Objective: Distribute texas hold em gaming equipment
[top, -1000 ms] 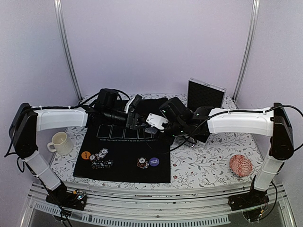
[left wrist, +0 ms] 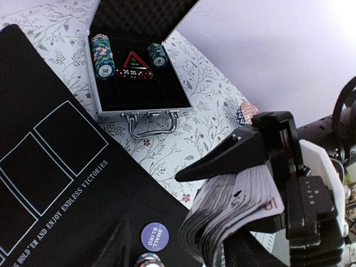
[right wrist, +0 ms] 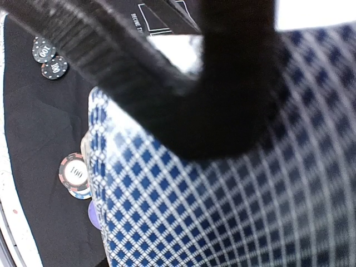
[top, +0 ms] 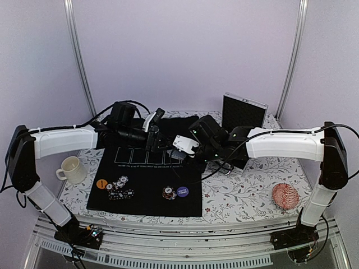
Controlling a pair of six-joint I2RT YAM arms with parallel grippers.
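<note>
A bent deck of playing cards (left wrist: 236,203), blue-patterned on its backs (right wrist: 167,206), hangs above the black mat (top: 148,199). My right gripper is shut on it, one dark finger of my left gripper showing across the card backs in the right wrist view. Close on its left, my left gripper stands open, its blurred dark fingers (left wrist: 114,245) apart. The deck's curled lower end overlaps the other left finger in the left wrist view; whether they touch I cannot tell. Between the left fingers the mat shows, with a purple small blind button (left wrist: 154,237).
An open silver case (left wrist: 142,114) with chip stacks, dice and a red triangular marker stands at the back right. Black-and-white chips (top: 120,194) and an orange button (top: 101,184) lie front left on the mat. A white mug (top: 73,170) is at left, a round red-patterned item (top: 285,196) at right.
My left arm has shifted slightly to the left, drawing its gripper a little away from the deck. The right arm stays practically still with the cards.
</note>
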